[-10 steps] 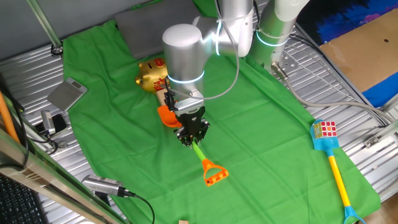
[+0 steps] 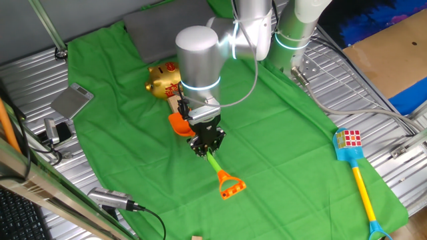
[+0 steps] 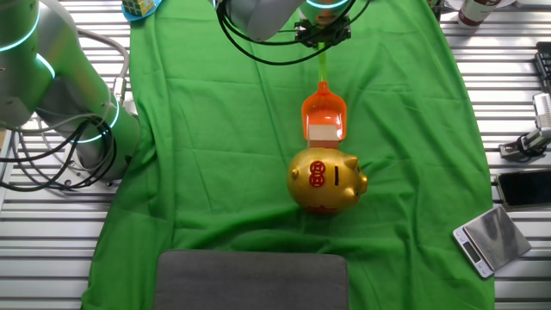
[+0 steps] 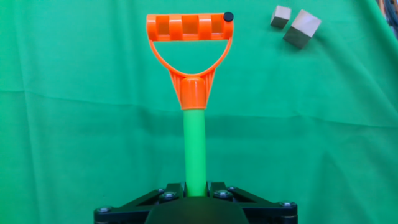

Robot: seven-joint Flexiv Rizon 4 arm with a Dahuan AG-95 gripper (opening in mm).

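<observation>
An orange toy shovel with a green shaft (image 4: 195,143) and an orange handle (image 2: 230,185) is held by my gripper, whose fingers are shut on the shaft from both sides. The orange scoop (image 3: 324,110) points towards the golden piggy bank (image 3: 325,181). A pale block (image 3: 325,133) is at the scoop's front edge, close against the piggy bank; whether it rests fully inside cannot be told. From exterior view 1, the arm partly covers the scoop (image 2: 180,125).
A blue shovel (image 2: 360,183) with a yellow shaft bears a puzzle cube (image 2: 348,139) at the right. Two wooden blocks (image 4: 302,28) lie beyond the handle. A grey flat pad (image 3: 251,280) and a scale (image 3: 492,240) lie near the cloth's edges. Much green cloth is bare.
</observation>
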